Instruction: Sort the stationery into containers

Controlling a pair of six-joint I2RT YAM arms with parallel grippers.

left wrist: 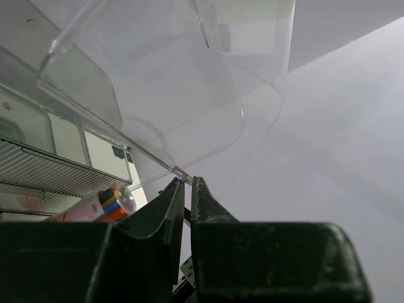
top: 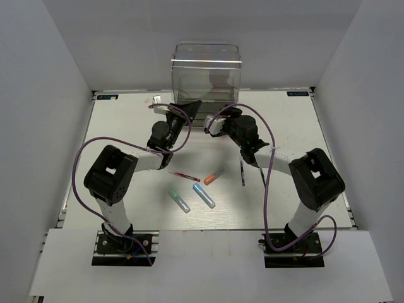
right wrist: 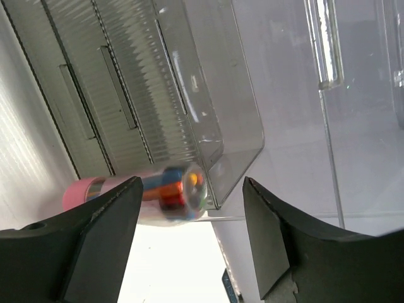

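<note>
A clear acrylic organizer point(top: 205, 63) stands at the back centre. My left gripper point(top: 197, 103) is at its left side, shut on the clear lid edge, as the left wrist view point(left wrist: 188, 183) shows. My right gripper point(top: 228, 113) is at its right front, part open, fingers apart. A pink cylinder with colourful contents, seemingly a tube of pens or clips, is in front of the organizer, just beyond and between my right fingers; it also shows in the left wrist view point(left wrist: 98, 203). Its exact resting surface is unclear.
On the white table lie a red pen point(top: 184, 176), an orange item point(top: 211, 178), a blue tube point(top: 204, 196), a green tube point(top: 179, 201) and dark pens point(top: 242, 173) at the right. The table's left side is clear.
</note>
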